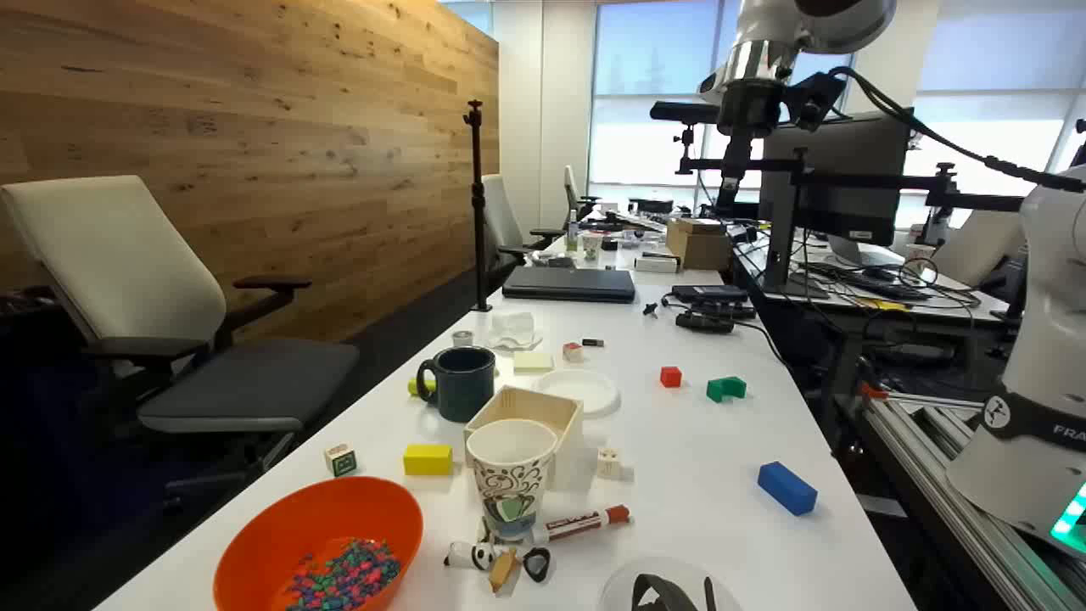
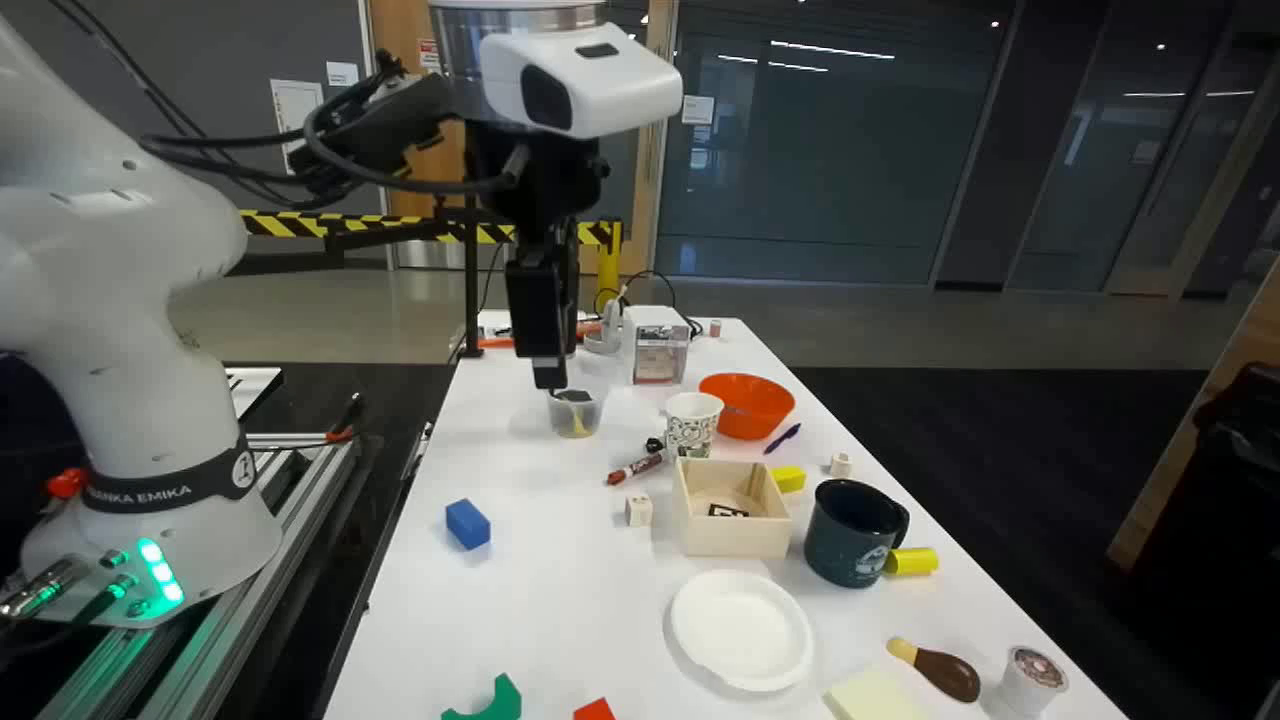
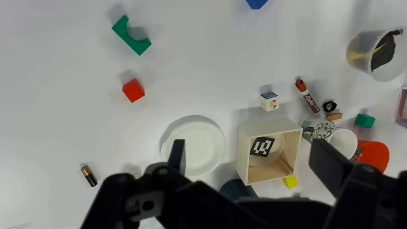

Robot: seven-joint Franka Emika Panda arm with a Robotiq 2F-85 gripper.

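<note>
Wide apart stand the two fingers of my gripper, open, with only the table far below between them. In the second exterior view the gripper [image 2: 546, 378] hangs high over the table. Below it in the wrist view are a white plate [image 3: 196, 147] and a wooden box [image 3: 246, 150] with a black-and-white marker inside. A red cube [image 3: 133, 91], a green arch block [image 3: 128, 36] and a blue block [image 2: 468, 524] lie apart on the bare table. Beside the box stand a dark mug [image 2: 849, 534] and a patterned paper cup [image 1: 511, 473].
An orange bowl [image 1: 290, 509] holds small coloured pieces. A clear cup [image 2: 576, 414], a marker pen [image 1: 578, 524], a lettered cube [image 3: 269, 101], yellow blocks [image 1: 428, 460] and a battery [image 3: 89, 176] are scattered about. A closed laptop [image 1: 568, 284] lies farther back. The table's robot side is mostly clear.
</note>
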